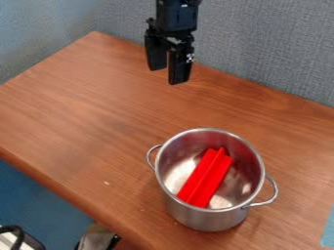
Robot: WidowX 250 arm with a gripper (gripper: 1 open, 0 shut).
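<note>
My gripper [169,61] is black and hangs at the top centre over the back of the wooden table, its two fingers apart with nothing seen between them. A steel pot [196,217] with two side handles stands at the front right of the table. Inside it lie red bar-shaped pieces [209,178], side by side and angled.
The wooden table [92,107] is bare on the left and in the middle. A grey padded wall [261,49] runs behind it. Some black and metal items [16,237] sit at the bottom left, beyond the table's edge.
</note>
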